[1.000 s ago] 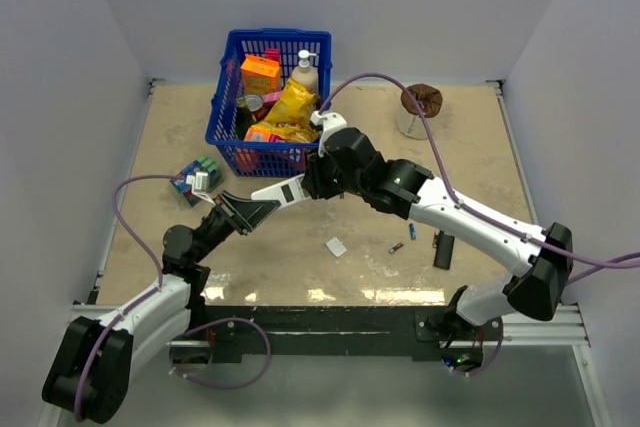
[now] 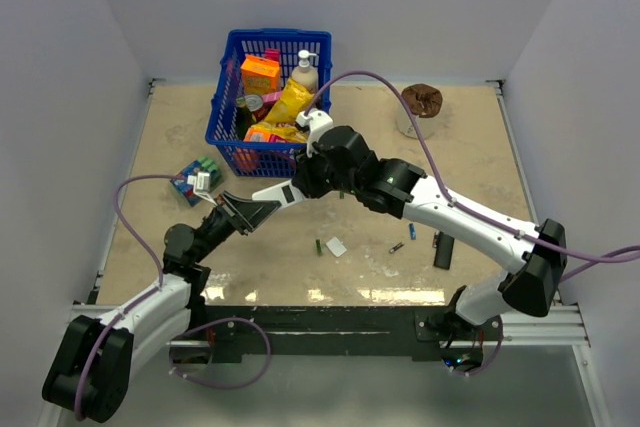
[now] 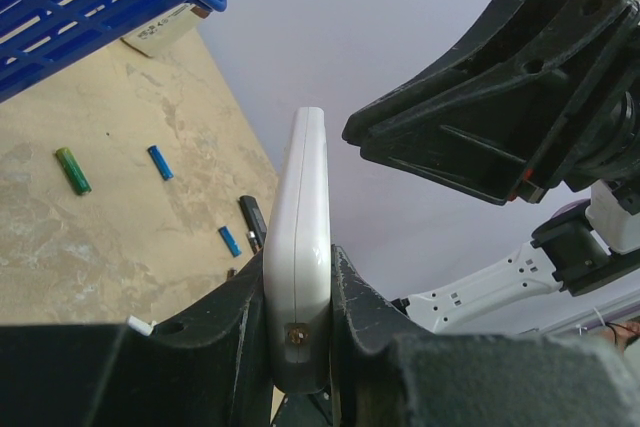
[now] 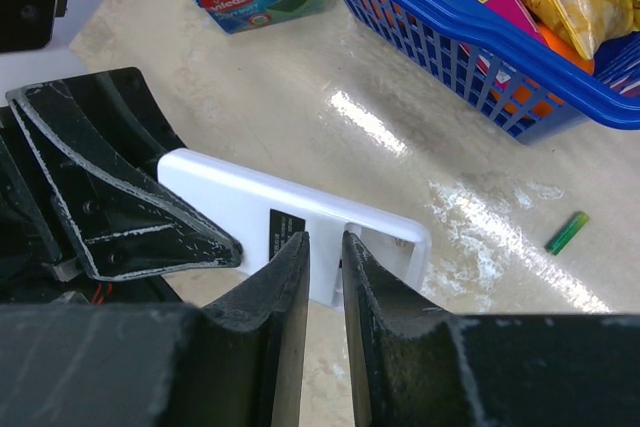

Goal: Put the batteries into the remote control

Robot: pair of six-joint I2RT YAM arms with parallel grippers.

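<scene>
The white remote (image 2: 277,194) is held in the air between my grippers. My left gripper (image 2: 262,207) is shut on one end; in the left wrist view the remote (image 3: 298,227) stands edge-on between its fingers. In the right wrist view the battery compartment of the remote (image 4: 388,247) shows at the near end, with my right gripper over it, its fingers close together; what they grip is hidden. Loose green batteries (image 4: 567,232) and blue batteries (image 2: 413,231) lie on the table, along with a small white cover (image 2: 336,246).
A full blue basket (image 2: 222,107) stands at the back, a sponge pack (image 2: 190,177) at left, a canister (image 2: 417,122) back right, and a black remote (image 2: 443,252) at right. The front middle of the table is mostly clear.
My right arm has moved slightly left, toward the remote. A green battery beside the white cover now shows in the top view. The left arm is unchanged.
</scene>
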